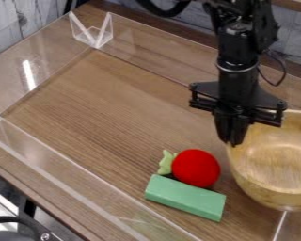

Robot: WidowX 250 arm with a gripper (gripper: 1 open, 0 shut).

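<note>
The black gripper (229, 122) points down at the left rim of a large tan bowl (273, 179) at the right. Its fingertips are at or just above that rim; whether they grip it cannot be told. A red round object (198, 168) with a green piece at its left lies left of the bowl, and a mint green block (184, 196) lies in front of it.
The wooden table (90, 113) is clear across its middle and left. A clear plastic holder (93, 28) stands at the back left, near the table's back edge. Dark cables lie at the bottom left corner.
</note>
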